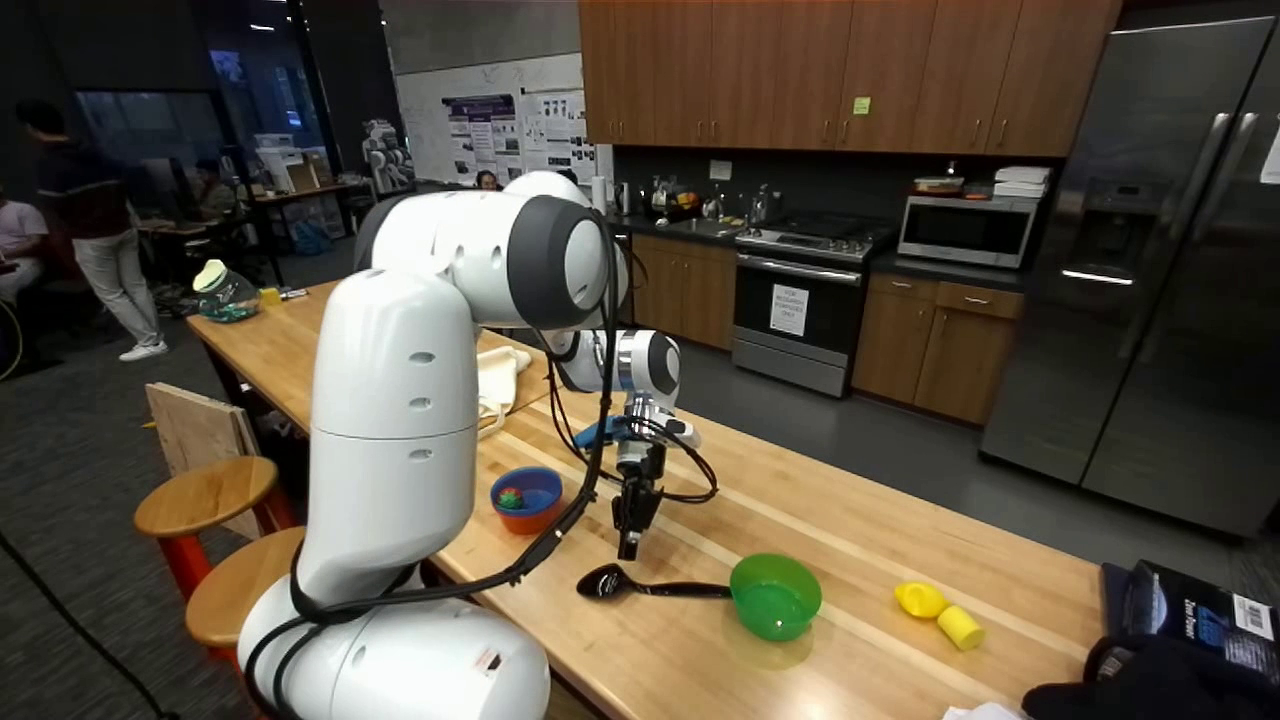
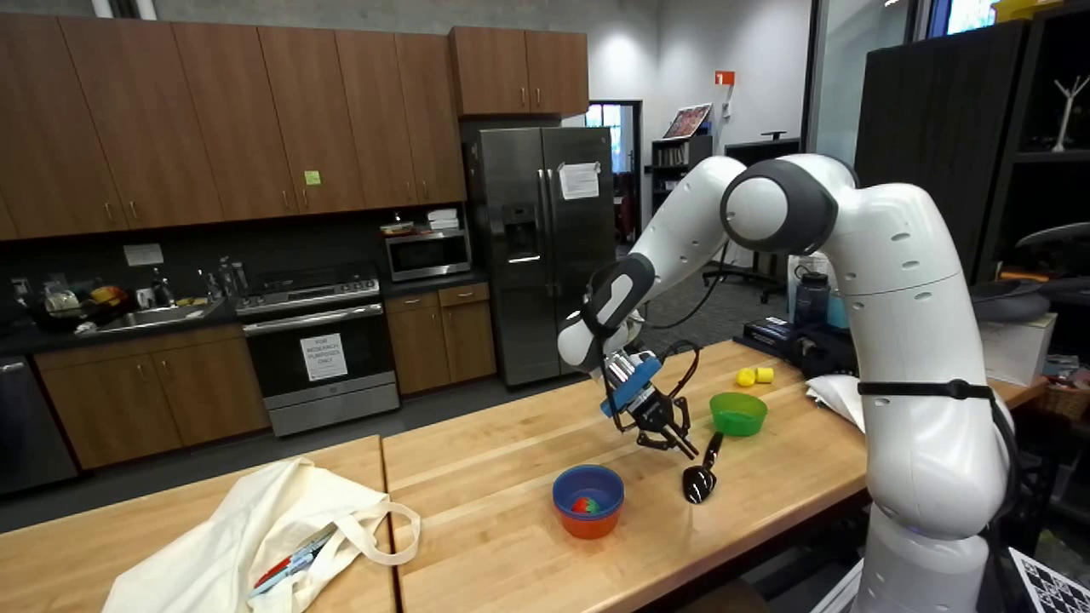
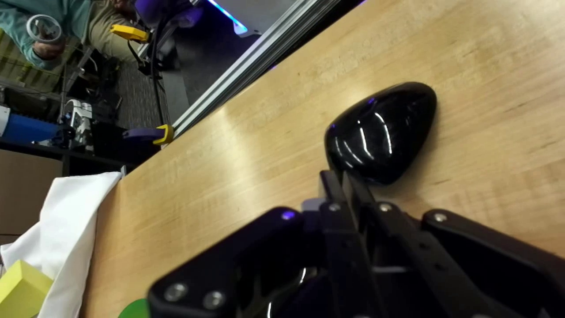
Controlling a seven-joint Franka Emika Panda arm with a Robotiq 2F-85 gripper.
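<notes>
A black spoon (image 1: 606, 583) lies on the wooden table, its handle reaching toward the green bowl (image 1: 775, 596). My gripper (image 1: 630, 554) hangs above the table, just behind the spoon's bowl end. In exterior view 2 the fingertips of my gripper (image 2: 692, 453) point down beside the spoon (image 2: 700, 482), with a small gap visible. In the wrist view the fingers of my gripper are together, with nothing clearly showing between them. Beyond them appears the spoon's glossy bowl end (image 3: 384, 135); the fingers hide its handle.
Stacked blue and orange bowls (image 2: 588, 501) hold a small red-green item (image 2: 584, 505). Yellow objects (image 1: 921, 600) lie past the green bowl. A cloth bag (image 2: 245, 536) covers part of the left table. Open tabletop lies between the bag and the stacked bowls.
</notes>
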